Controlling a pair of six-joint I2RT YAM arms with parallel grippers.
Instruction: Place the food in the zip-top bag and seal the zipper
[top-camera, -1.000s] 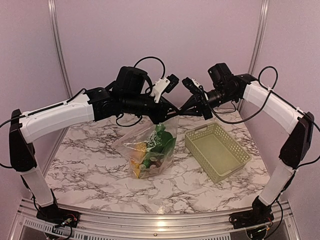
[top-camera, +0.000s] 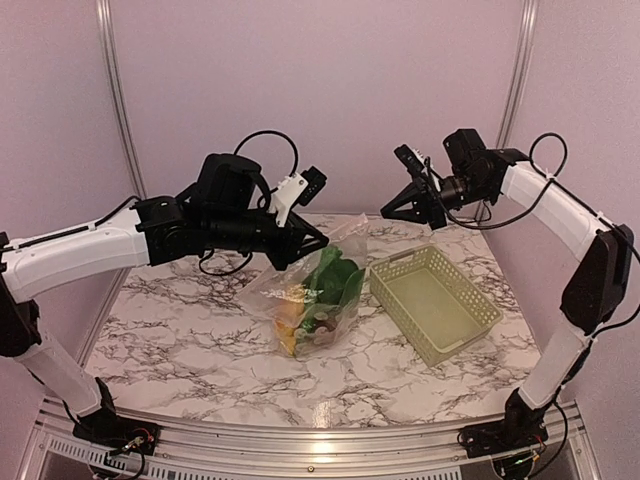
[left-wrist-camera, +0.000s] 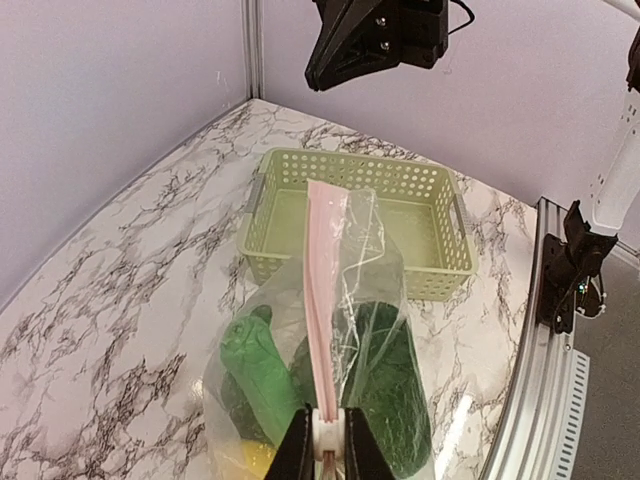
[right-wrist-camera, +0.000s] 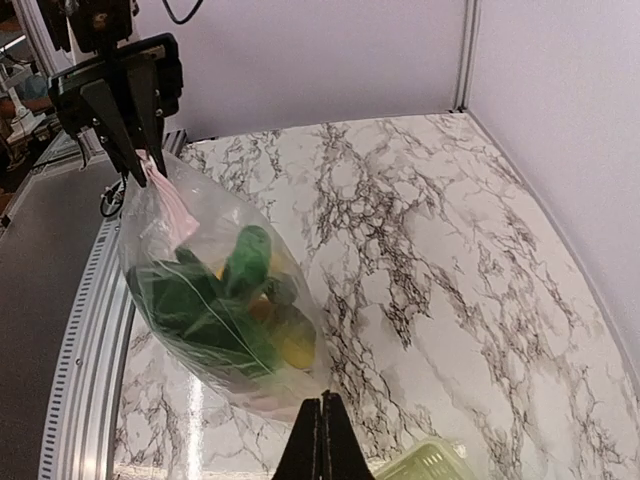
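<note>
The clear zip top bag (top-camera: 268, 296) stands on the marble table with food inside: a dark green piece (left-wrist-camera: 385, 400), a lighter green one (left-wrist-camera: 255, 365) and something yellow (left-wrist-camera: 257, 457). Along its top edge runs a pink zipper strip (left-wrist-camera: 322, 280). My left gripper is shut on a small white slider (left-wrist-camera: 328, 436) on that strip. Beyond the slider, toward the basket, the strip extends free of any fingers. My right gripper (top-camera: 386, 212) hangs apart from the bag, to its right; in the right wrist view its fingers (right-wrist-camera: 338, 440) are shut with nothing between.
A pale green basket (top-camera: 402, 332) sits empty on the table, right of the bag. Marble lies clear at the left and front (top-camera: 180, 350). Walls close off the sides and back.
My left gripper has moved left along the bag's top edge. My right gripper has drawn away to the right, off the bag's corner. The bag has shifted slightly right, its corner now free.
</note>
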